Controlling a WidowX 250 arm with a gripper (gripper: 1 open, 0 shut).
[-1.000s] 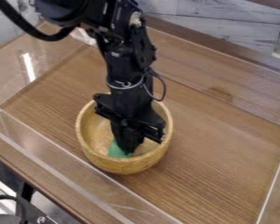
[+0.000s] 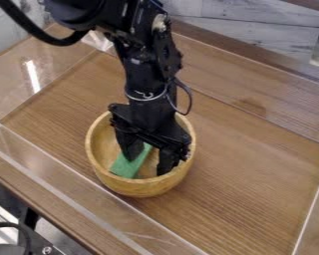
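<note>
A round yellow-tan bowl [image 2: 161, 183] sits on the wooden table, left of centre. A green object [image 2: 128, 164] lies inside it, toward the left side. My black gripper [image 2: 149, 149] hangs down into the bowl with its fingers open, over and to the right of the green object. The lower finger parts partly hide the bowl's interior and the green object.
The wooden table [image 2: 249, 179] is clear to the right and behind the bowl. A light wall stands at the back. A black cable lies off the table's edge at the lower left.
The gripper has risen a little and spread, and more of the green object now shows in the bowl's left part.
</note>
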